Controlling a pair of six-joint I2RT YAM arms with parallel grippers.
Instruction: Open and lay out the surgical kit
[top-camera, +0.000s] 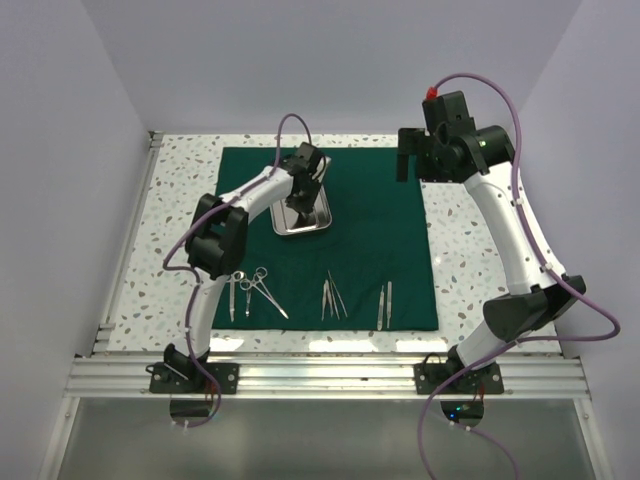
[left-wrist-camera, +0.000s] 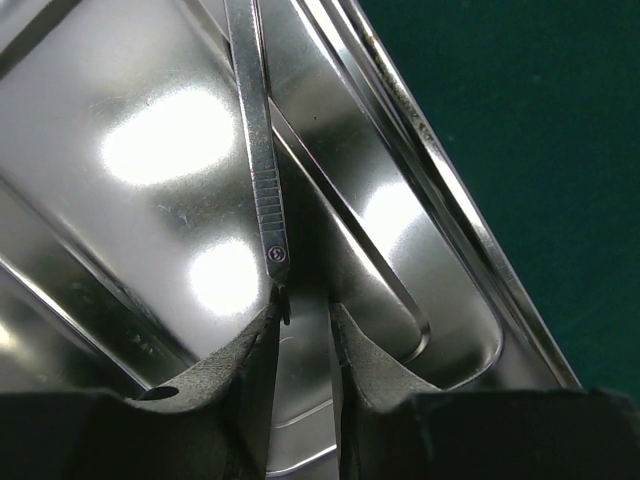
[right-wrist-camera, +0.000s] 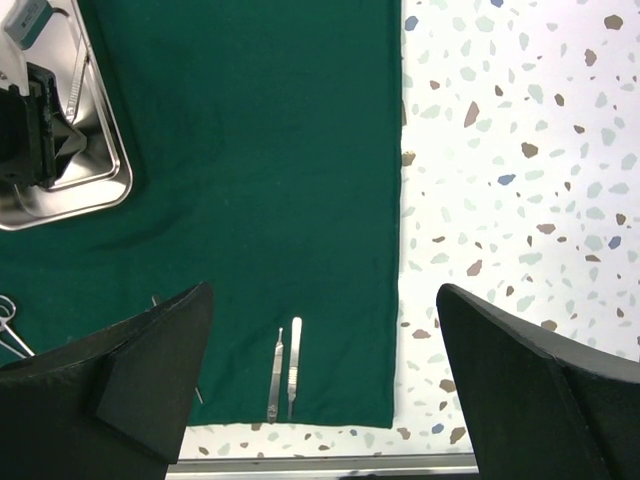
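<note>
A slim metal instrument with a ridged grip (left-wrist-camera: 268, 200) lies in the steel tray (left-wrist-camera: 465, 210), its narrow end close to one left fingertip. My left gripper is low inside the tray, fingers partly open with a narrow gap; the instrument is not clamped. From above, the left arm covers much of the tray (top-camera: 282, 228). Spread wide and empty, my right gripper hangs over the right side of the green cloth (top-camera: 385, 240). Scissor-like tools (top-camera: 263, 287), tweezers (top-camera: 325, 298) and two slim handles (top-camera: 385, 305) lie along the cloth's front.
Speckled table top (top-camera: 465, 270) borders the cloth, with a metal rail (top-camera: 330, 372) along the front. Bare cloth stretches right of the tray and between the tray and the laid-out tools.
</note>
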